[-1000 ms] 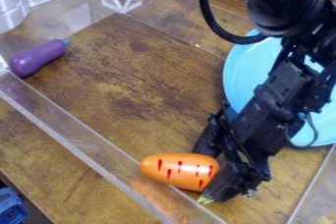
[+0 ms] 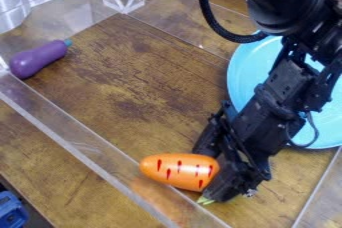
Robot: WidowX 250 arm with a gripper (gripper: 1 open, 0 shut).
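My black gripper [image 2: 227, 162] is low over the wooden surface at the bottom right, around the right end of a toy orange carrot [image 2: 174, 169] with red marks and green leaves. The carrot lies against the inner side of a clear wall. Whether the fingers are closed on it cannot be told. A light blue plate [image 2: 251, 64] is at the right, partly hidden behind the arm.
A purple eggplant [image 2: 38, 58] lies at the upper left. Clear walls [image 2: 74, 137] border the work area, with a blue object [image 2: 8, 210] outside at the lower left. The wooden middle is free.
The gripper and carrot have shifted very slightly; otherwise little differs from a second ago.
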